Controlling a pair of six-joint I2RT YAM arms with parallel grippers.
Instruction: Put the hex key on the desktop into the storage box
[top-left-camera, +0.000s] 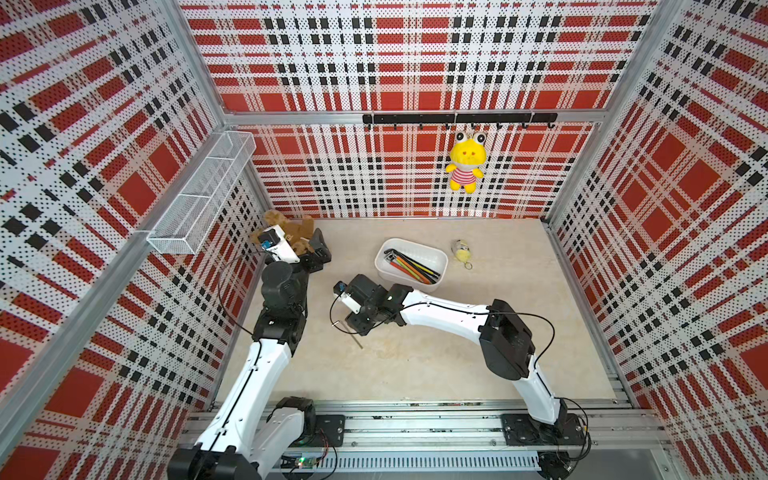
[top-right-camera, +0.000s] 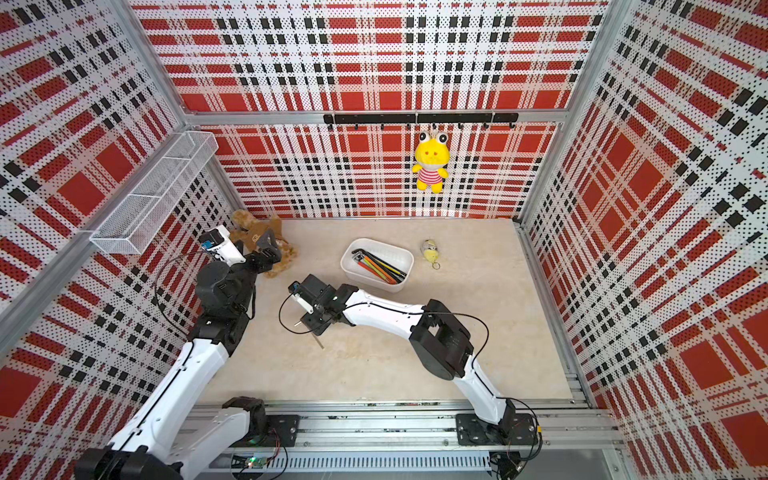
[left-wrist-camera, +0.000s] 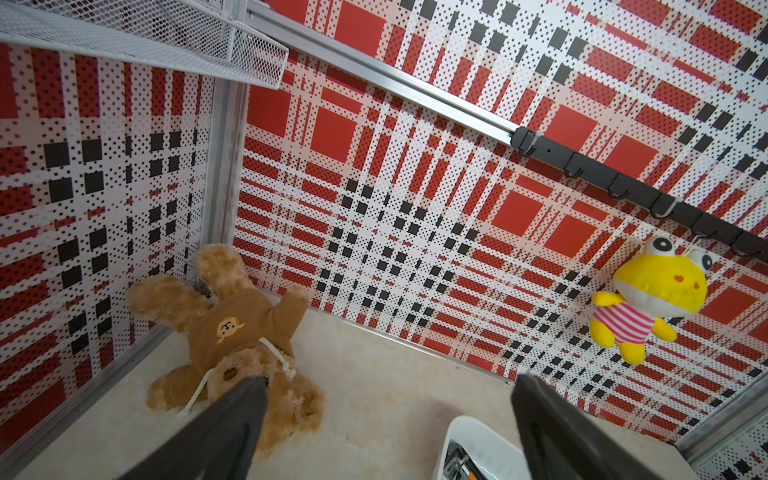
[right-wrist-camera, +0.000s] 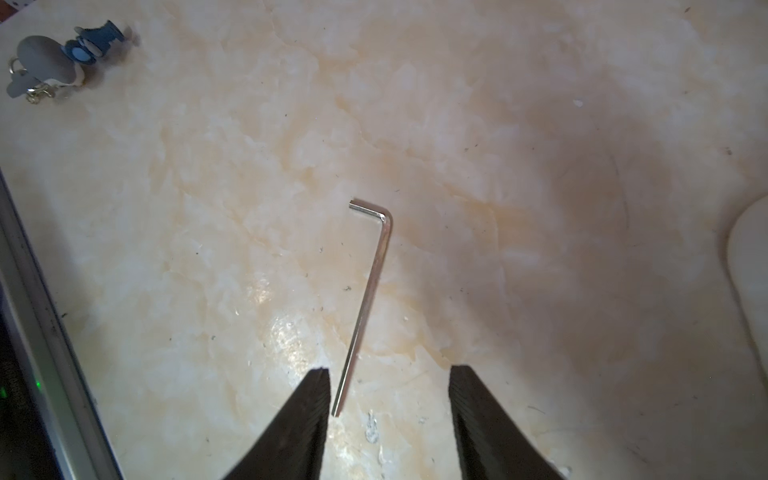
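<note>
The silver L-shaped hex key (right-wrist-camera: 369, 289) lies flat on the desktop, its short bent end pointing away from my right gripper. That gripper is part open with nothing between its fingers; in the right wrist view the key's straight end shows close beside the left fingertip. Part of the key (top-left-camera: 353, 339) also shows under the right arm in the top left view. A white storage box (top-left-camera: 382, 268) holding several pens or tools stands behind the right arm. My left gripper is open and empty, raised near the plush toy.
A brown plush toy (left-wrist-camera: 232, 336) lies in the back left corner. Right of the box sits a small yellow toy (top-left-camera: 461, 251). A wire basket (top-left-camera: 204, 196) is fixed on the left wall. Desktop on the right is otherwise clear.
</note>
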